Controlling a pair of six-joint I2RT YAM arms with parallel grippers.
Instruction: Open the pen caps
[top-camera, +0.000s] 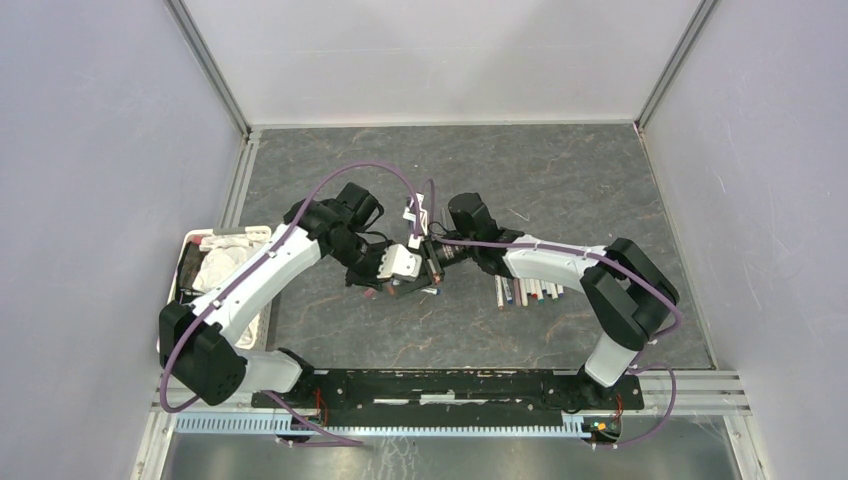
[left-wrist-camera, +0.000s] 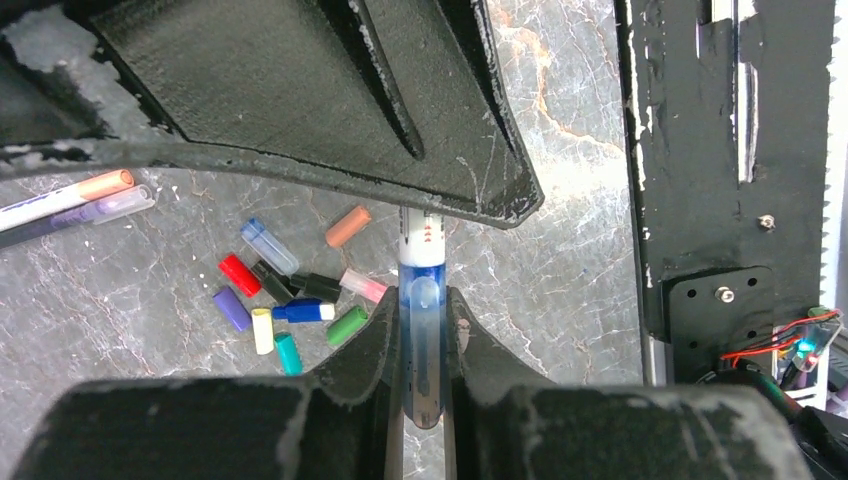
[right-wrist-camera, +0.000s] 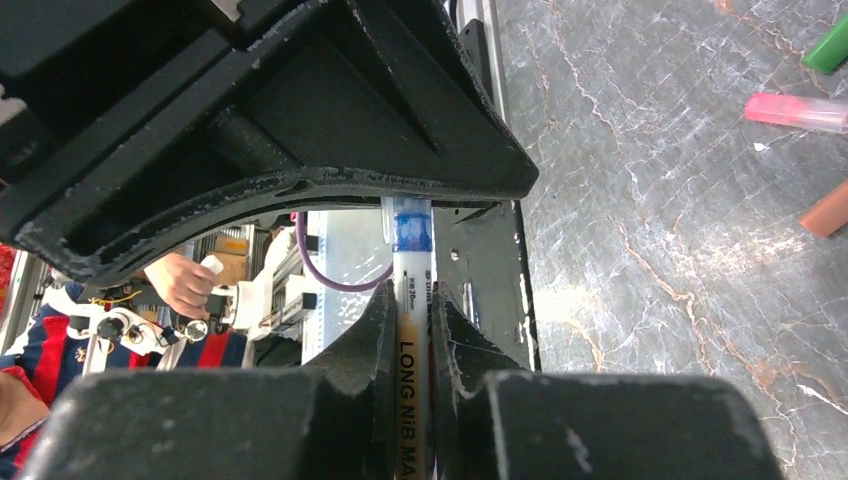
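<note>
A white marker with a blue transparent cap is held between both grippers, which meet end to end at the centre of the top view. My left gripper grips the blue cap (left-wrist-camera: 423, 340); the white barrel runs under the other gripper's black housing. My right gripper has its fingers around the white barrel (right-wrist-camera: 412, 390), with the blue part visible beyond. Loose caps lie on the table below: red (left-wrist-camera: 238, 272), purple (left-wrist-camera: 231, 308), green (left-wrist-camera: 346, 326), orange (left-wrist-camera: 347, 225), pink (right-wrist-camera: 792, 112) and several others.
A row of markers (top-camera: 530, 292) lies right of centre. A basket with white cloths (top-camera: 220, 265) stands at the left. The grey table (top-camera: 540, 170) is clear at the back and front right. A person's hand (right-wrist-camera: 180, 285) shows beyond the front rail.
</note>
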